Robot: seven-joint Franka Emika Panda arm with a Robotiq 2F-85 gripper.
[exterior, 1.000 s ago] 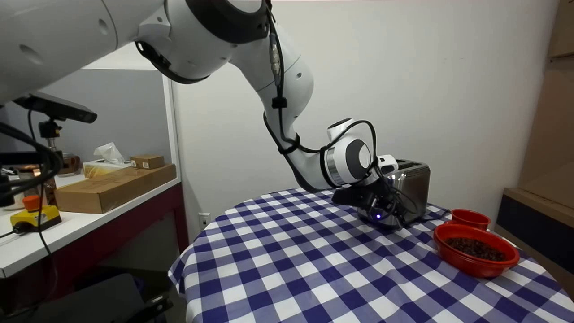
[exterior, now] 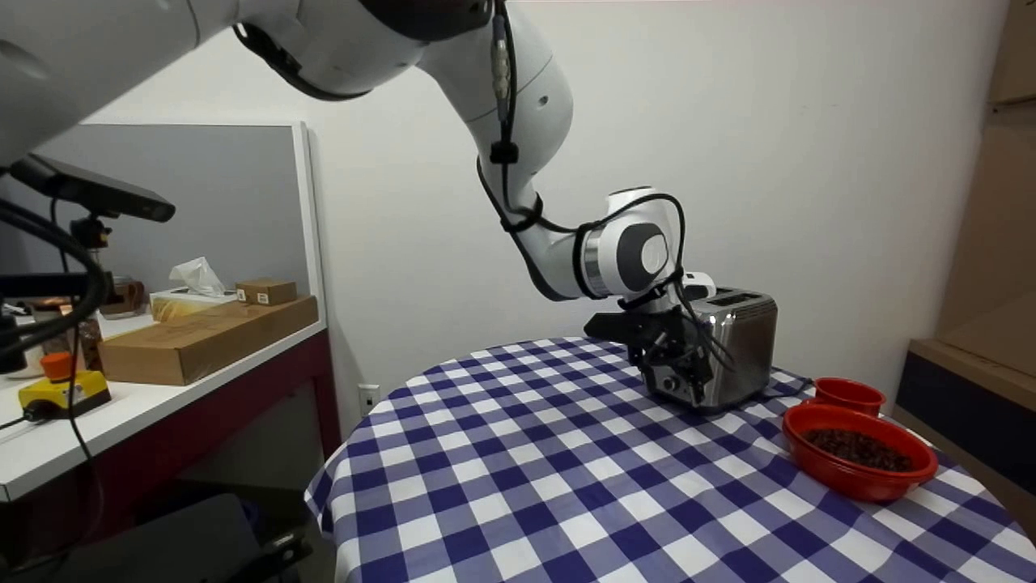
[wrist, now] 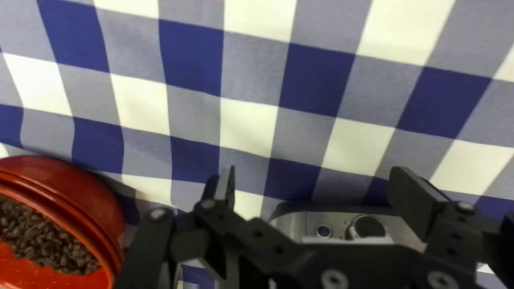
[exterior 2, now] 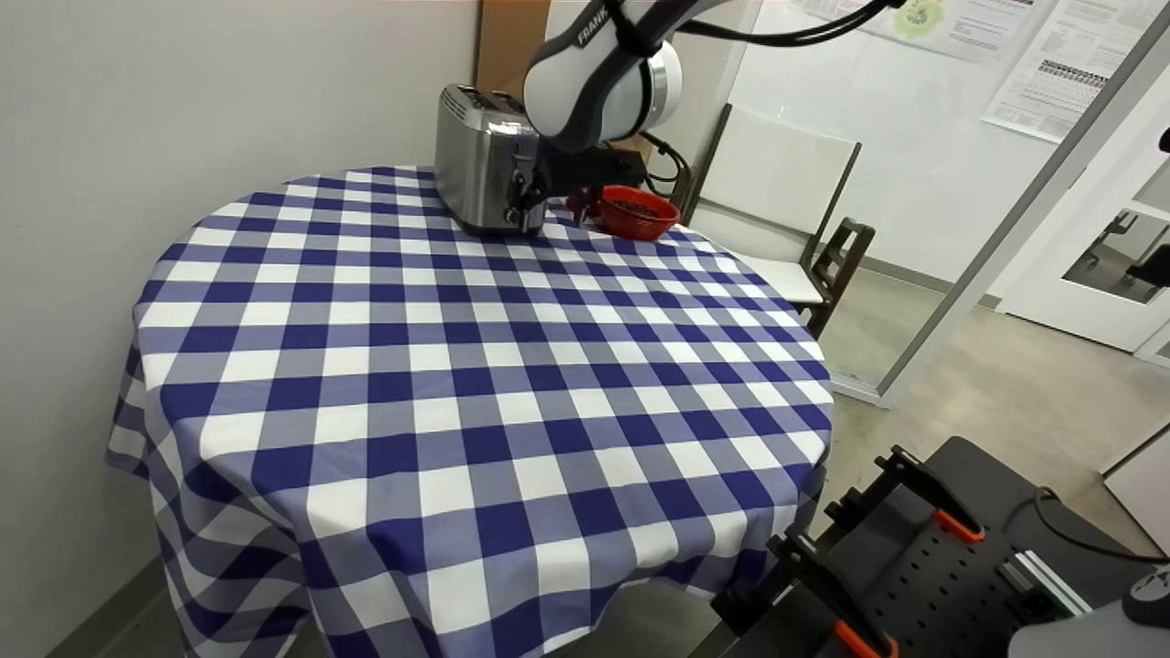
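Note:
A silver toaster [exterior: 743, 340] stands on the checked tablecloth, close to the wall. My gripper [exterior: 691, 374] hangs right in front of its control face. In the wrist view, the gripper is open, its two fingers wide apart with no object held between them. Part of the toaster's front [wrist: 296, 225], with a round dark knob [wrist: 368, 226] and a small button [wrist: 323, 231], shows beyond the gripper body. Whether the fingers touch the toaster I cannot tell. The toaster's lever is not clearly visible.
A red bowl [exterior: 825, 465] of dark beans sits beside the toaster, with a smaller red container [exterior: 850, 392] behind it. The tablecloth [exterior 2: 472, 362] is bare across the rest of the table. A cable [exterior: 787, 393] runs from the toaster toward the bowls.
My gripper and forearm have risen along the toaster's front. A blue light on the toaster's face showed a second ago; no such light shows now. The bowls have not moved.

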